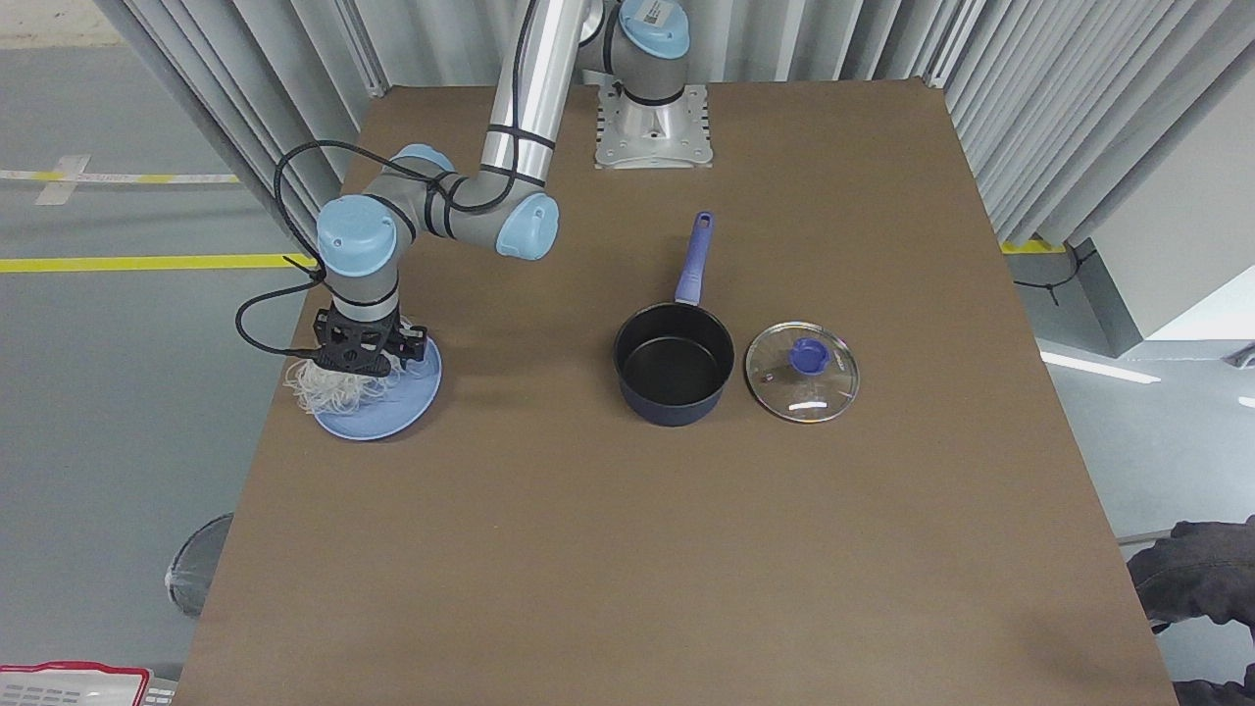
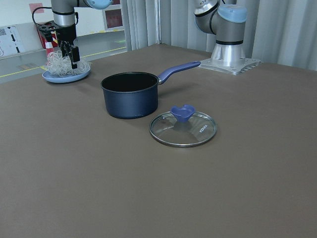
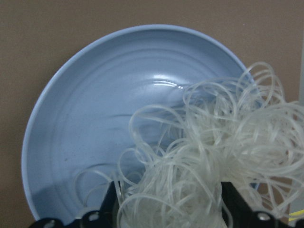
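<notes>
My gripper (image 2: 68,55) is lowered into a tangle of white noodles (image 3: 251,142) on a blue plate (image 1: 388,418) at the table's left edge. In the wrist view its black fingers straddle part of the noodles, apparently apart; whether they grip is unclear. A dark saucepan (image 1: 673,382) with an empty inside and a blue handle stands right of the plate, handle toward the back. Its glass lid (image 1: 782,388) with a blue knob lies flat beside it, to the right.
The front half of the brown table (image 1: 659,565) is clear. The arm's base plate (image 1: 653,151) sits at the back edge. A gloved person (image 1: 1188,571) is at the lower right, beside the table.
</notes>
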